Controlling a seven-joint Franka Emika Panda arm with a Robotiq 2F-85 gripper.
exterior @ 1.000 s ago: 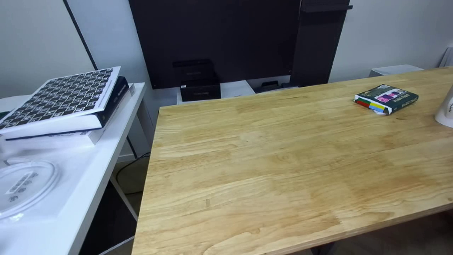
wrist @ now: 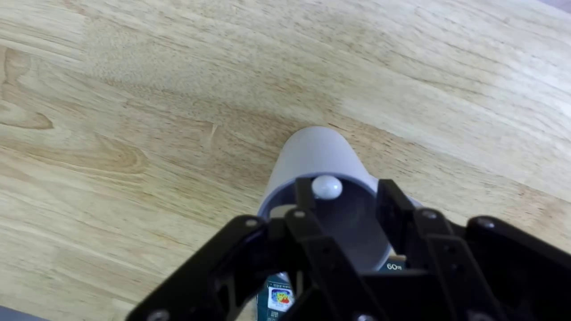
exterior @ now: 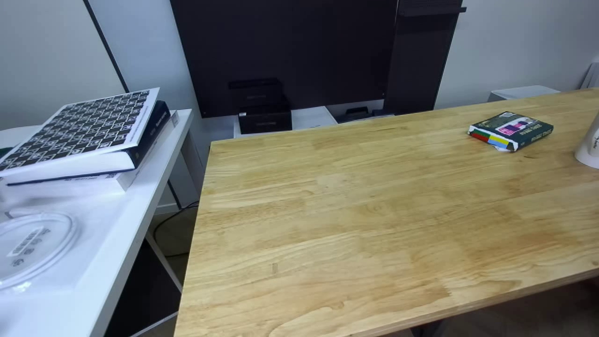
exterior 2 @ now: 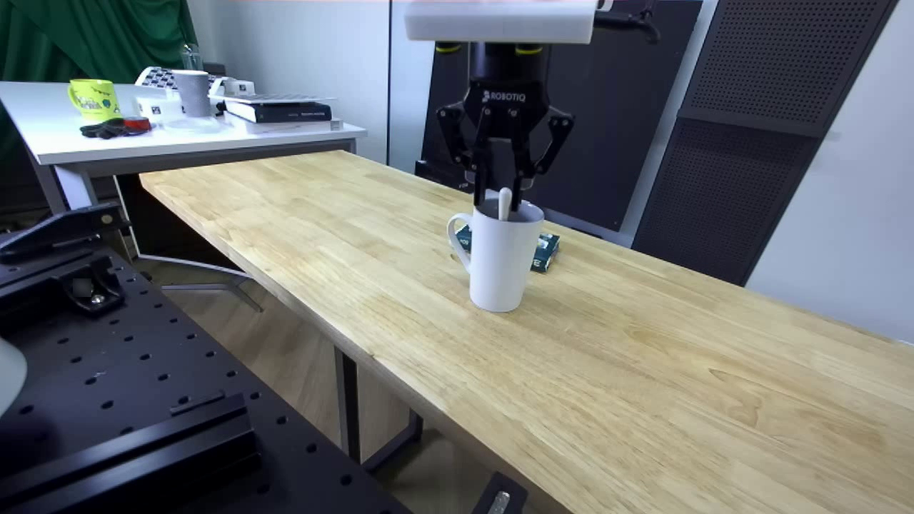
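Note:
A tall white mug (exterior 2: 499, 265) stands upright on the wooden table, its handle to the left in the second exterior view. From its mouth rises the rounded end of a white stick-like object (exterior 2: 505, 204), leaning at the rim. My gripper (exterior 2: 498, 200) points straight down at the mug, its fingertips at about rim height. In the wrist view the fingers (wrist: 393, 200) are part open with a clear gap. The white tip (wrist: 327, 187) shows close beside the left finger, without visible contact with the right one. Whatever lies deeper in the mug is mostly hidden by the fingers.
A dark green box (exterior: 511, 130) lies on the table behind the mug. Most of the wooden tabletop (exterior: 359, 213) is bare. On a separate white table are books (exterior: 84, 129), a yellow cup (exterior 2: 94, 99) and a grey cup (exterior 2: 193, 93).

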